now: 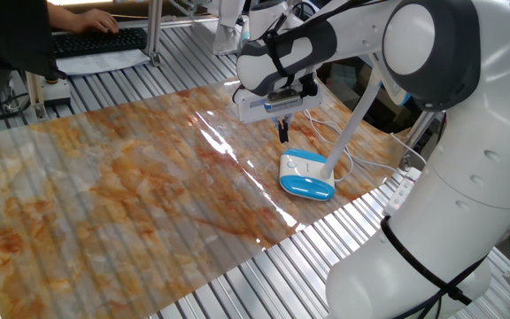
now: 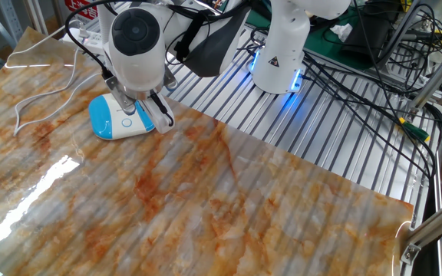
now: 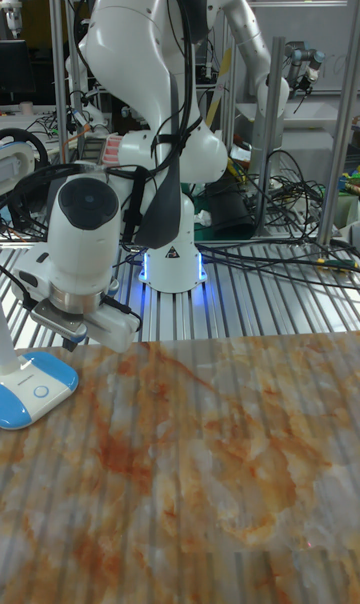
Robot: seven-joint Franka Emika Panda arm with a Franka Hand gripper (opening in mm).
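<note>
A white and blue desk lamp stands on the marbled sheet, its base [image 1: 307, 175] carrying a round button and its white stem [image 1: 351, 126] slanting up to the right. My gripper [image 1: 283, 133] hangs pointing down just above and behind that base in exterior view 1, apart from it as far as can be seen. Its dark fingers sit close together at the middle of the hand, and nothing shows between them. From exterior view 2, the hand partly covers the lamp base [image 2: 113, 119]. In exterior view 3 the base [image 3: 40, 389] is cut by the left edge.
The marbled sheet [image 1: 104, 195] is otherwise bare, with wide free room away from the lamp. White cables [image 2: 48, 98] curl behind the lamp. A person's hand [image 1: 94, 21] rests on a keyboard [image 1: 100, 42] beyond the table's far side.
</note>
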